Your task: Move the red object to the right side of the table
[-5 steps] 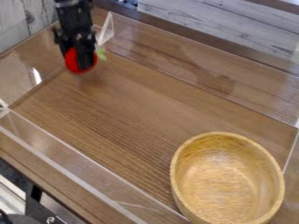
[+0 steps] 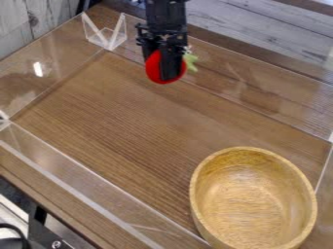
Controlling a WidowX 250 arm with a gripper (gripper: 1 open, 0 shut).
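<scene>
The red object (image 2: 166, 66) hangs from my gripper (image 2: 164, 51) near the far edge of the table, at the middle of the picture's width. My black gripper comes down from the top of the view and is shut on the red object's upper part. Where exactly the fingertips touch it is too small and dark to make out. A small light-green thing (image 2: 190, 60) shows just to the right of the red object, partly hidden by it.
A large yellow bowl (image 2: 198, 199) stands at the near right corner. A clear wire-like stand (image 2: 104, 35) is at the far left. The wooden table (image 2: 143, 126) is otherwise bare through its middle and right.
My gripper has carried the red object to the right along the far side. The bowl has stayed put.
</scene>
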